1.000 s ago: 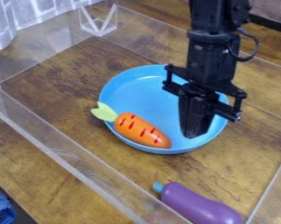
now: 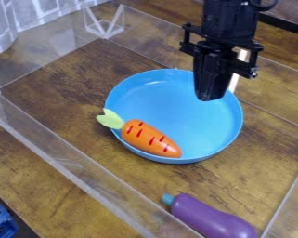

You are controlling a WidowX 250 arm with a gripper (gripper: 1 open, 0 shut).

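A blue plate (image 2: 193, 109) lies on the wooden table, and an orange toy carrot (image 2: 151, 138) with pale green top rests on its front left part. My black gripper (image 2: 213, 76) is raised over the back right of the plate, pointing down, apart from the carrot; whether it is open or shut is unclear from here. A purple toy eggplant (image 2: 211, 216) lies at the front right, outside the plate.
Clear plastic walls border the work area at the left and front. A blue object (image 2: 0, 223) sits at the lower left corner. The table left of the plate (image 2: 52, 79) is bare.
My gripper has risen and moved back from low over the plate's right side. The carrot, plate and eggplant look unmoved.
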